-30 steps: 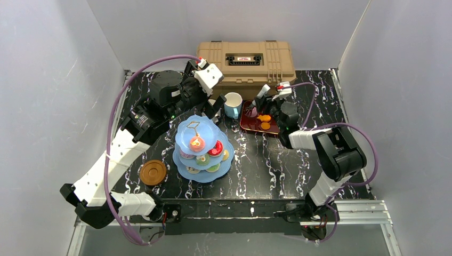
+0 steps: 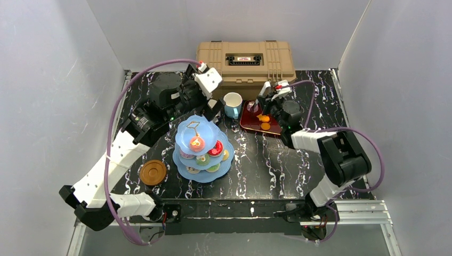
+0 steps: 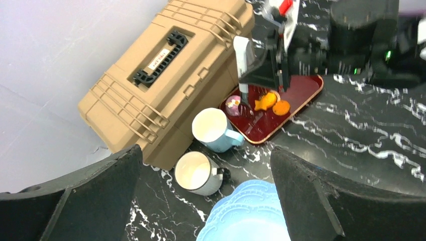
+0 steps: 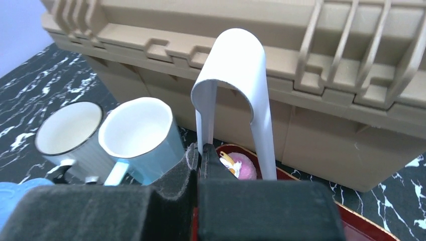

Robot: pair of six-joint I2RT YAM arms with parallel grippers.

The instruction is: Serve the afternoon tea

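My right gripper is shut on white serving tongs [image 4: 233, 55], whose bent end rises above the fingers. The tongs' tips reach down into a dark red tray [image 3: 259, 134], right beside a round pink sweet [image 3: 232, 105]; whether they touch it cannot be told. Orange treats [image 3: 271, 99] lie in the same tray. High over the mugs and the stand, my left gripper hangs open and empty. The blue tiered stand [image 2: 184, 136] carries a pink cake [image 2: 196, 143] on top and several coloured sweets lower down.
A light blue mug [image 3: 213, 129] stands left of the tray, with a white mug [image 3: 197, 173] beside it. The large tan case [image 2: 213, 56] closes off the back. A round brown lid [image 2: 153, 172] lies at front left; front right is clear.
The tongs have tilted, and their lower tips have shifted slightly right across the pink sweet. The right forearm has swung out a little to the right. My left arm has barely moved.
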